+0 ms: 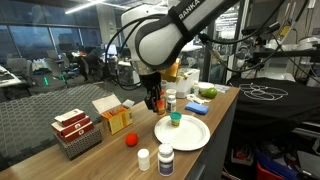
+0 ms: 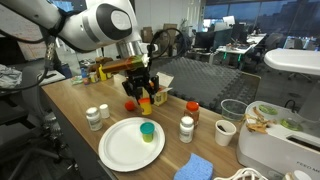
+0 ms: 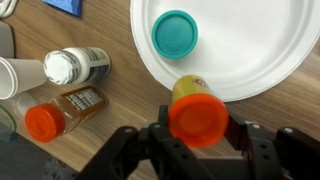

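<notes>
A small yellow container with an orange lid (image 3: 197,120) stays between the fingers of my gripper, which is shut on it. In exterior view 2 the gripper (image 2: 147,92) points down at the plate's far edge, with the yellow container (image 2: 145,106) below it. Exterior view 1 shows the gripper (image 1: 158,99) beside the white plate (image 1: 190,135). A teal cup (image 3: 175,35) sits on that plate. Whether the container's base touches anything cannot be told.
White-capped bottle (image 3: 78,66) and orange-capped spice jar (image 3: 65,112) stand beside the plate. A red ball (image 1: 131,140), an open yellow box (image 1: 114,116) and a basket of boxes (image 1: 75,136) are on the table's left. A blue sponge (image 2: 201,168) lies near the plate.
</notes>
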